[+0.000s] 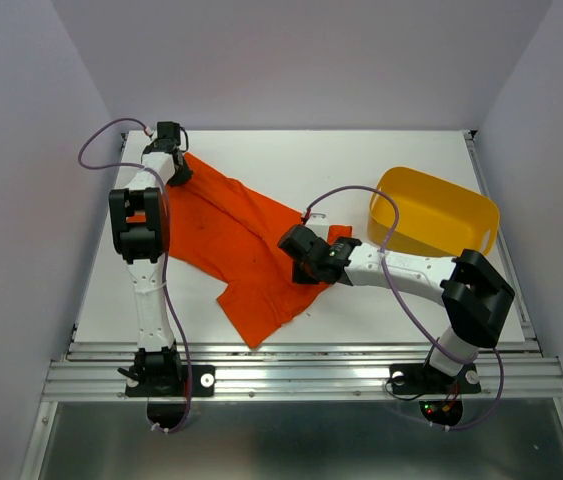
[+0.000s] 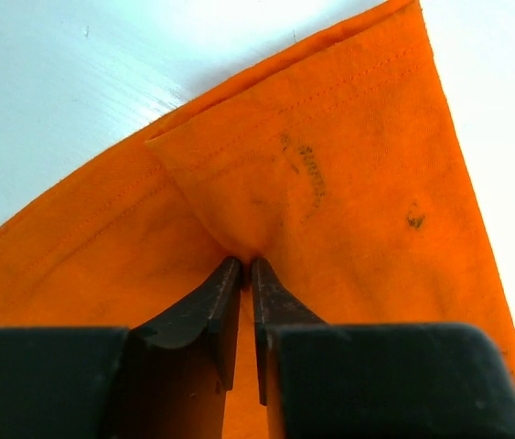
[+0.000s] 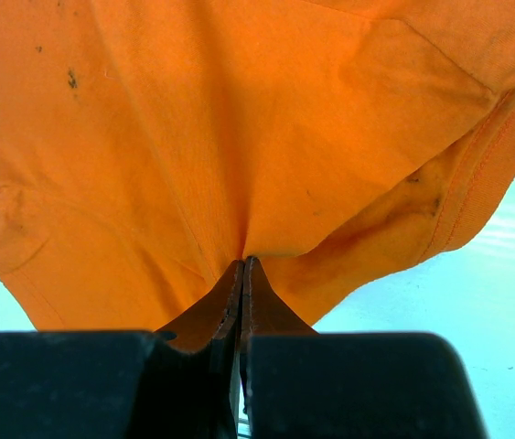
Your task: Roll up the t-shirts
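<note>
An orange t-shirt (image 1: 216,225) lies slanting over the white table, one side folded over along its upper edge. At its far left end my left gripper (image 1: 187,178) is down on the cloth. In the left wrist view its fingers (image 2: 223,291) are slightly apart, with orange showing in the narrow gap and the edge of the folded flap (image 2: 312,174) at the tips. At the other end, by the sleeve and hem, my right gripper is shut on a pinch of the shirt (image 3: 284,183), and creases run into its fingertips. The arms hide parts of the shirt from above.
An empty-looking yellow bin (image 1: 431,210) stands at the right of the table, behind the right arm. The white table (image 1: 311,165) is bare behind the shirt and in front of it at left. Grey walls enclose the back and sides.
</note>
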